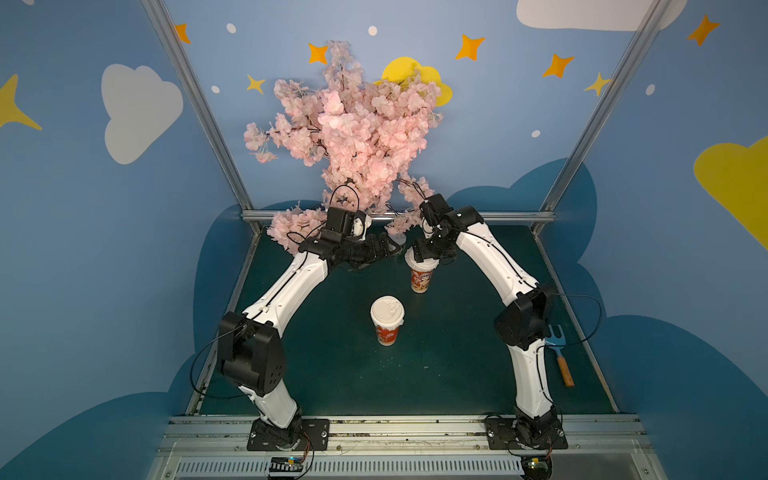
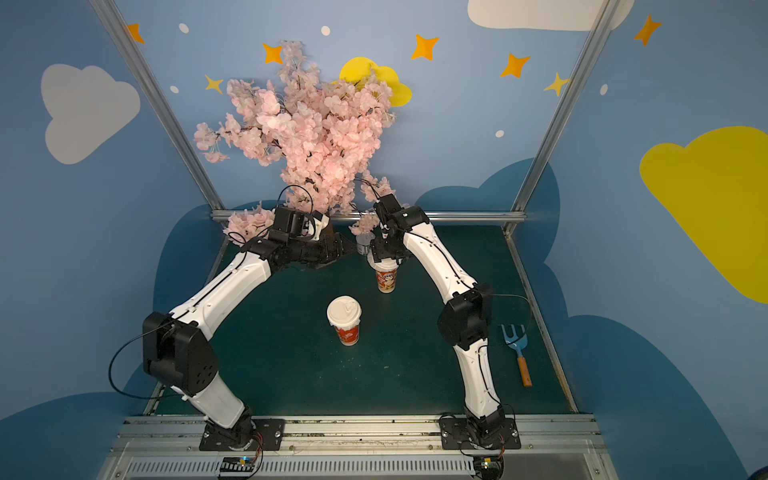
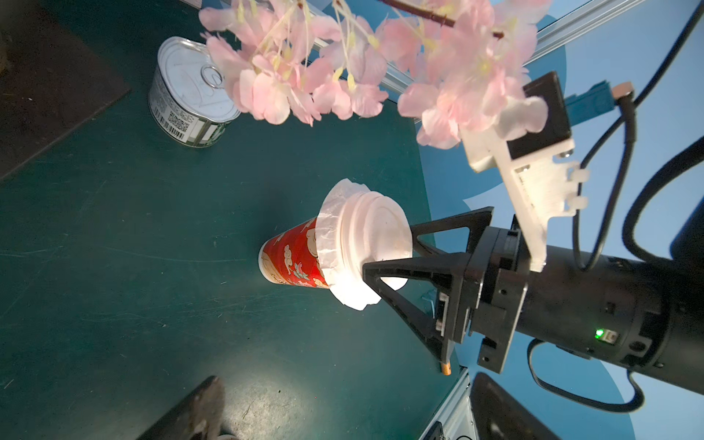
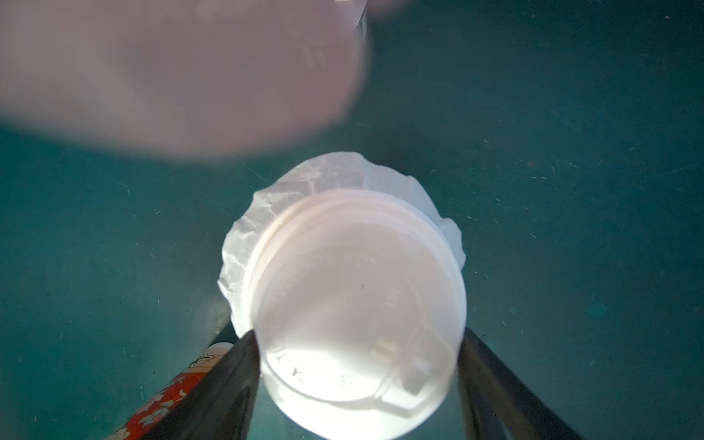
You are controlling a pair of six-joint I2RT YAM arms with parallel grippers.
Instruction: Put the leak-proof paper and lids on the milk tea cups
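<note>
Towards the back stands one milk tea cup (image 1: pixel 421 280), upright. Its white lid (image 3: pixel 375 231) has crinkled white leak proof paper (image 3: pixel 331 212) sticking out beneath it, around the cup's top. My right gripper is open, its fingers on either side of that lid, close to or touching its edge. The second milk tea cup (image 1: pixel 387 332), red with a white lid (image 2: pixel 344 309), stands upright nearer the front; a little pale material shows at its lid's edge. Left of the back cup hovers my left gripper, open with nothing between its fingers.
Pink blossom branches (image 1: pixel 360 136) hang at the back, close around both grippers. A ring-pull can (image 3: pixel 194 84) stands on the table behind the cups. A blue fork with a wooden handle (image 1: pixel 562 364) lies at the right edge. The front of the table is clear.
</note>
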